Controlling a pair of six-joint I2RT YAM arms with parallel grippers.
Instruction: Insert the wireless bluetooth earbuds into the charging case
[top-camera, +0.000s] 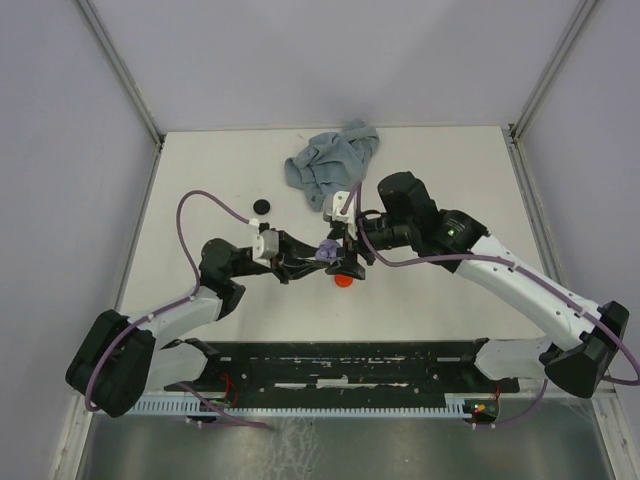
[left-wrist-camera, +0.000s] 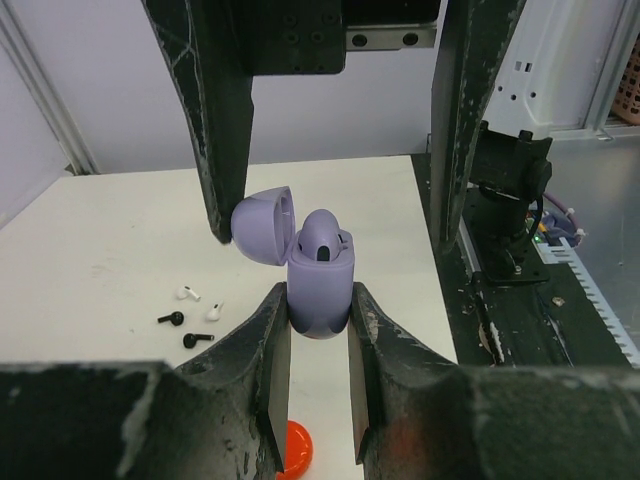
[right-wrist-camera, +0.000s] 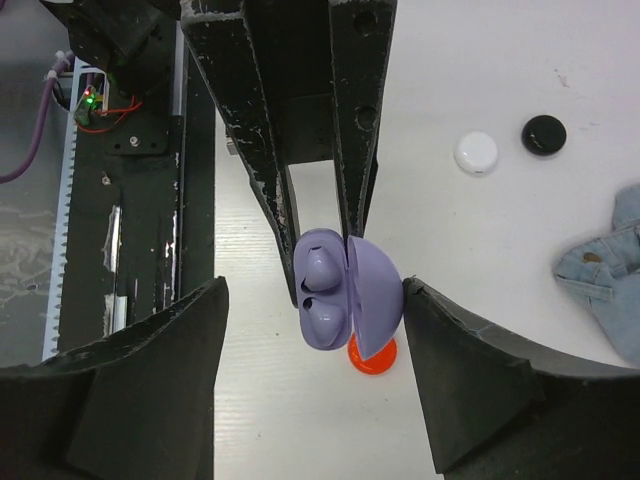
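Observation:
The purple charging case (right-wrist-camera: 312, 236) is held in the air with its lid (right-wrist-camera: 378, 298) open. Inside it, an upper purple earbud (right-wrist-camera: 322, 270) and a lower purple earbud (right-wrist-camera: 325, 324) sit side by side in their hollows. My left gripper is shut on the case from below. My right gripper stands open, holding nothing, one finger on either side of the case; the finger (right-wrist-camera: 440, 340) on the lid side looks very close to the lid, and I cannot tell whether they touch.
On the white table lie a red-orange round case (top-camera: 343, 278), a black round case (top-camera: 261, 207) and a white one (right-wrist-camera: 476, 153). Loose black earbuds (left-wrist-camera: 197, 340) and white earbuds (left-wrist-camera: 214, 312) lie beyond. A blue denim cloth (top-camera: 332, 165) is at the back. The table's right half is clear except for the loose earbuds.

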